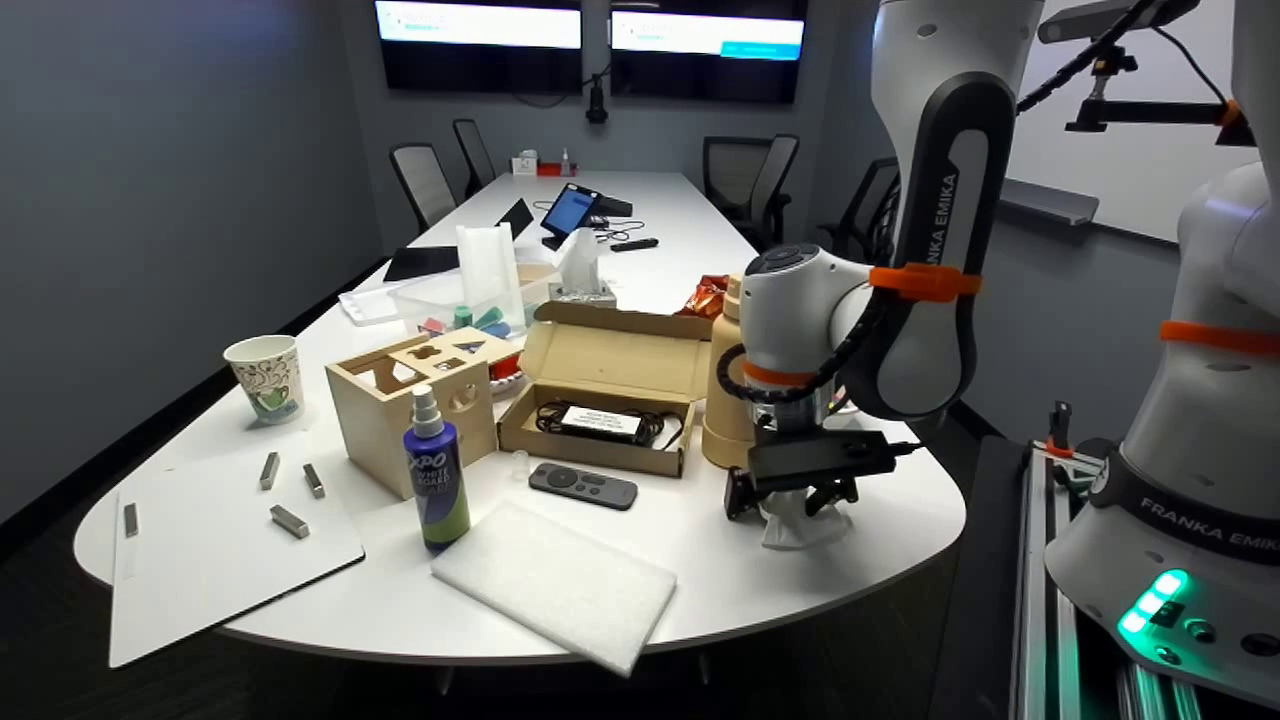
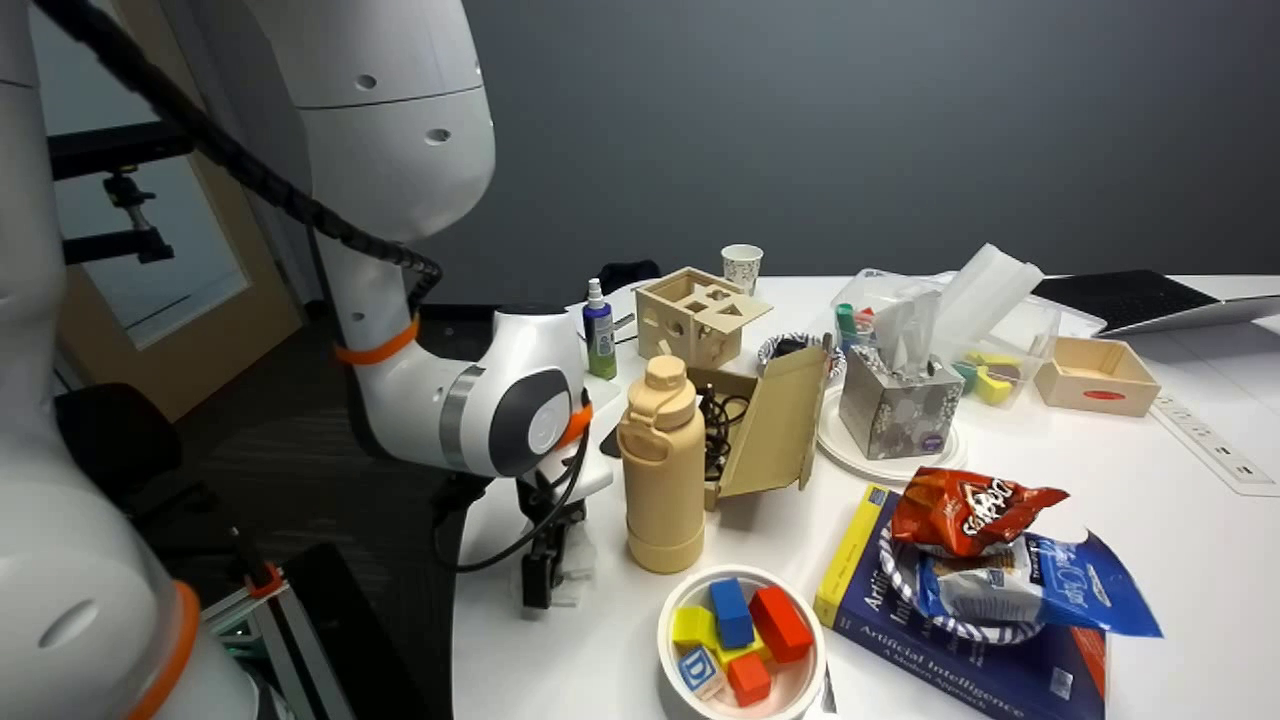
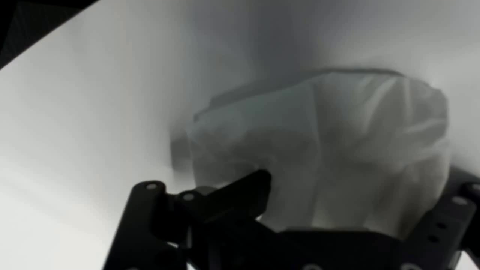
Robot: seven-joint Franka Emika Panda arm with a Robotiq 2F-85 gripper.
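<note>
A crumpled white tissue [image 1: 801,529] lies on the white table near its rounded end. Over it, my gripper [image 1: 786,499] points down close to the tabletop, fingers apart on either side of the tissue. The wrist view shows the tissue [image 3: 342,135] filling the space between the dark fingers; its near part is hidden behind the gripper. I cannot tell whether the fingers press on it. From the other side, the tissue [image 2: 579,558] shows partly behind the gripper.
A tan bottle [image 2: 666,480] stands close beside the gripper. Near it are an open cardboard box [image 1: 600,420], a bowl of blocks [image 2: 732,708] and a remote [image 1: 583,485]. A white foam sheet [image 1: 558,582] overhangs the table's front edge.
</note>
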